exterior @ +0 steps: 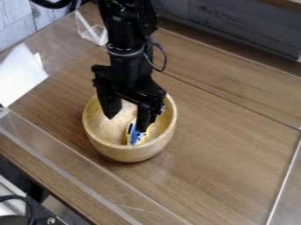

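A light wooden bowl (118, 149) sits on the table in the middle left of the camera view. Inside it lies a small blue and cream object (137, 135), partly hidden under the black gripper (129, 111). The gripper hangs down into the bowl from above, open, with its fingers spread either side above the object. Whether a fingertip touches the object is unclear.
Bare wooden table (223, 132) lies free to the right of the bowl. White paper-like pieces (14, 75) and clear plastic strips are at the left edge. A grey panelled wall (241, 26) runs along the back.
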